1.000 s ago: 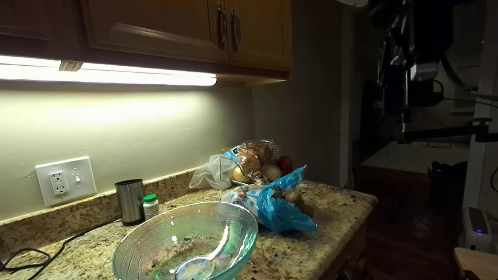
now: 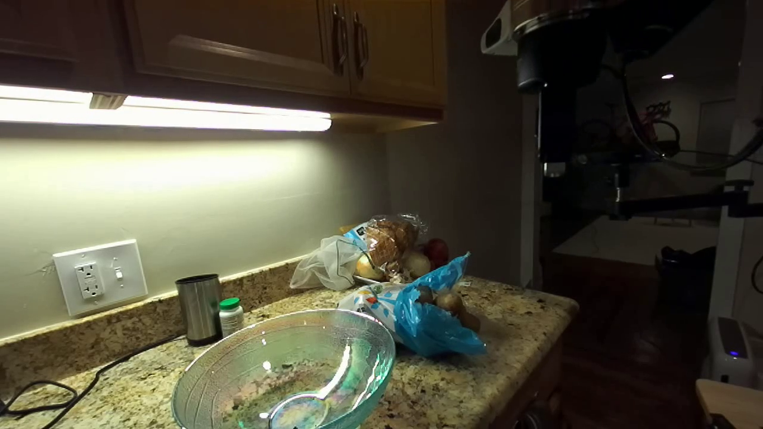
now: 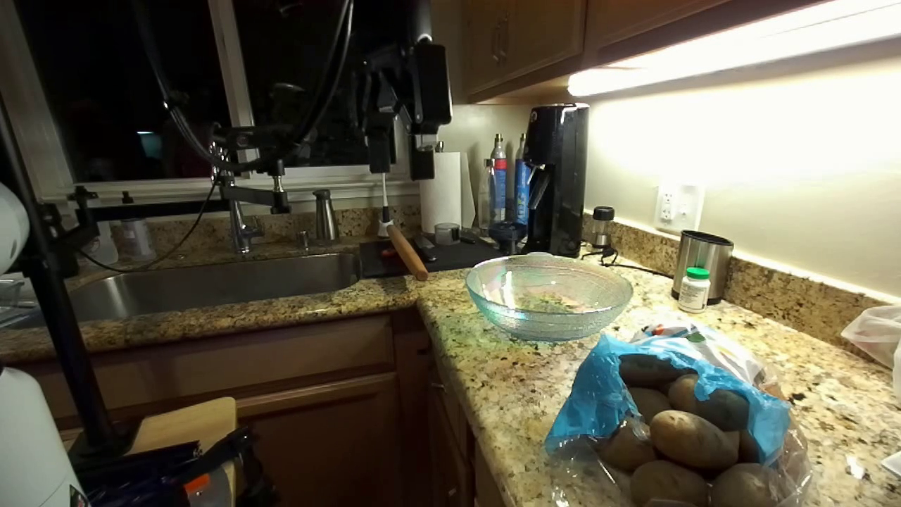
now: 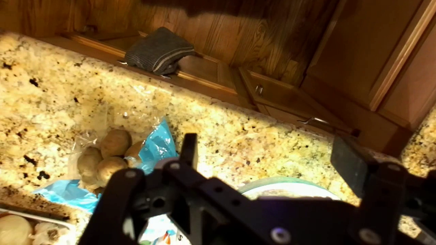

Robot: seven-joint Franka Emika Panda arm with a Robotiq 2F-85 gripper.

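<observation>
In the wrist view my gripper stands open, its two fingers wide apart with counter and part of the glass bowl's rim seen between them. High above the counter, it hangs as a dark shape in exterior view 2. A clear glass bowl point(image 2: 286, 372) rests on the granite counter and looks empty; the wrist view shows just part of its rim point(image 4: 288, 179), the rest hidden behind the gripper. Beside the bowl lies a torn blue plastic bag point(image 3: 591, 393), open at one end, with several brown potatoes point(image 3: 692, 439) showing inside. No contact shows between the gripper and either one.
A steel cup point(image 2: 198, 307) and a green-capped bottle point(image 3: 694, 291) stand by the wall. Bagged bread point(image 2: 386, 239) and onions point(image 2: 369, 268) sit in the back corner. Upper cabinets point(image 2: 250, 36) overhang the counter. A black soda maker point(image 3: 557, 177) stands beyond the bowl.
In exterior view 1 the arm has moved left from the upper right, closer to the counter side, and is posed differently. Bowl, bag and the other counter items have stayed put.
</observation>
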